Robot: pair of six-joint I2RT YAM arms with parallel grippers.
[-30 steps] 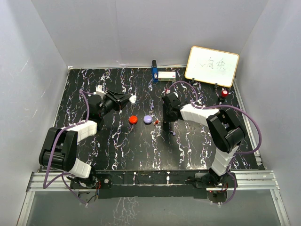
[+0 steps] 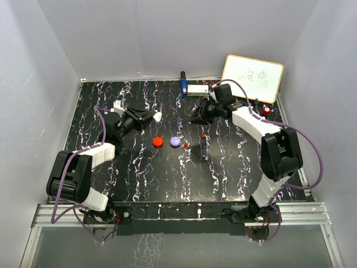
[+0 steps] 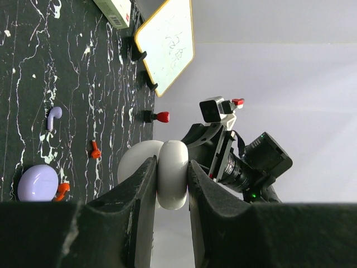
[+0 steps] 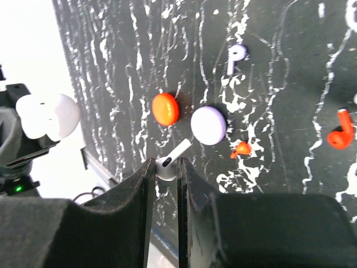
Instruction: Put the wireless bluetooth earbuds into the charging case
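Observation:
My left gripper (image 2: pixel 153 116) is shut on the white charging case (image 3: pixel 173 173), which it holds above the table. The case's lid appears open; in the right wrist view the case (image 4: pixel 49 116) shows at the left edge, its inside not clear. Between the right gripper's (image 4: pixel 167 167) fingertips is a white earbud (image 4: pixel 179 149), its stem slanting up to the right and its head partly hidden by the fingers. In the top view the right gripper (image 2: pixel 192 120) hovers right of the case, with a gap between them.
A red case (image 2: pixel 158 142) and a purple case (image 2: pixel 175 141) lie on the dark table. Around them are loose red earbuds (image 4: pixel 241 149) and purple earbuds (image 4: pixel 236 54). A small box (image 2: pixel 198 90), a blue object (image 2: pixel 183 85) and a whiteboard (image 2: pixel 252 78) stand at the back.
My right gripper has moved toward the back of the table, away from the loose earbuds, and now points more to the left. The left arm and the white case stay in place.

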